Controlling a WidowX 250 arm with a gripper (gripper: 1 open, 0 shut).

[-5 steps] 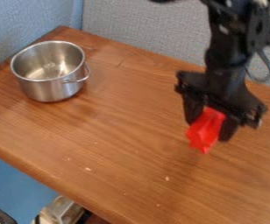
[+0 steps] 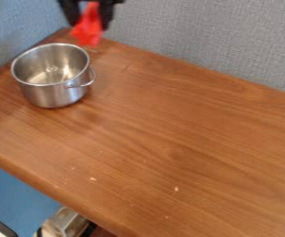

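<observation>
My gripper is at the top edge, left of centre, mostly out of frame and blurred, shut on a red object. It hangs above and just behind a steel pot that stands on the wooden table at the back left. The object's shape is too blurred to tell.
The wooden table top is bare across the middle and right. Grey padded walls line the back and left. Some metal hardware sits beyond the near left edge.
My gripper has swept up and to the left, from low over the right of the table to above the pot, carrying the red object. The pot has stayed put.
</observation>
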